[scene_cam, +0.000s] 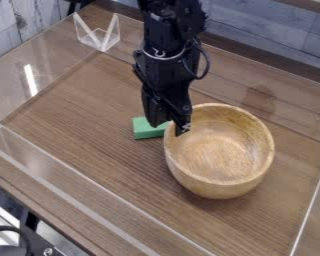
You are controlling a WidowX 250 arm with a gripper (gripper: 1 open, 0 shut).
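Observation:
My black gripper [167,118] reaches down from the top centre to just above a green block [147,128], at the left rim of a round tan bowl [223,160]. Its fingertips are dark and partly overlap the block and rim, so whether anything is between them is hard to see. The block lies on the wooden table just left of the bowl, partly hidden by the gripper and bowl.
The wooden table [83,150] has clear room at left and front. A clear plastic item [96,32] stands at the back left. A wall runs along the back right.

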